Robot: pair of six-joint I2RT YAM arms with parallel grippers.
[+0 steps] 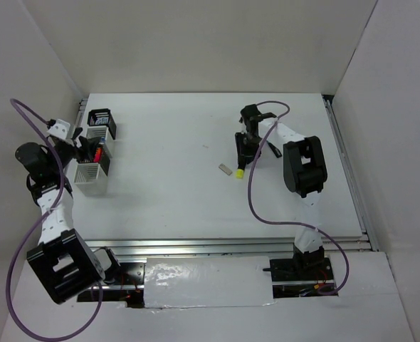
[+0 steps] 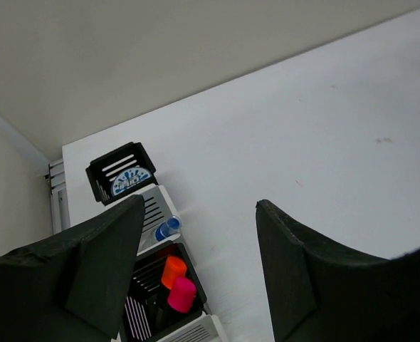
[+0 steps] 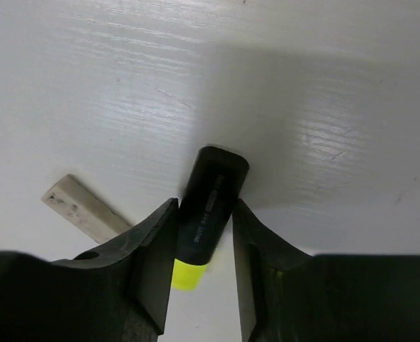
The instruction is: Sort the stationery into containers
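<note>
A black-and-yellow marker (image 3: 208,206) lies on the white table, with my right gripper down at it, its fingertips at either side of the black part; whether they grip it is unclear. A pale eraser (image 3: 82,206) lies beside it, and a dark item (image 1: 274,149) lies to the right in the top view. At the left, my left gripper is open above a group of containers: a black basket (image 2: 96,179) with a blue-patterned item, a white basket (image 1: 89,182), and a black one holding red and pink items (image 2: 181,292).
The middle of the table (image 1: 174,164) is clear. Walls stand at the back and both sides. Purple cables run along both arms.
</note>
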